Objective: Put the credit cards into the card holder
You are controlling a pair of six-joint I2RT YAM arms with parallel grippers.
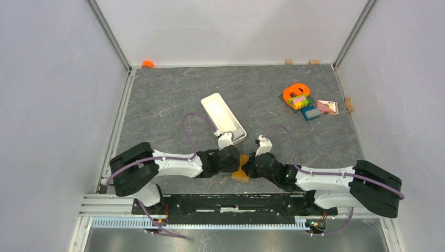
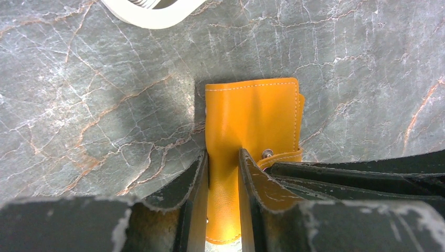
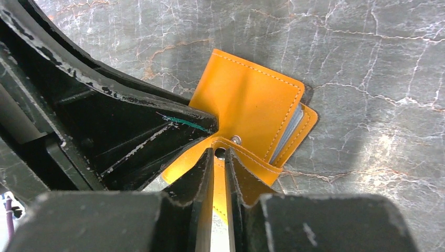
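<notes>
An orange leather card holder [image 1: 241, 175] lies on the table between my two grippers. My left gripper is over its rolled spine, fingertips a short way apart with orange leather showing between them. My right gripper is shut on the holder's strap, near a metal snap. In the right wrist view a grey edge, perhaps a card, shows between the holder's layers [image 3: 286, 134]. The holder's lower part is hidden behind the fingers.
A white tray [image 1: 215, 107] lies just behind the grippers. Colourful toys [image 1: 297, 92] and small card-like items [image 1: 326, 107] sit at the back right. The back left of the table is clear.
</notes>
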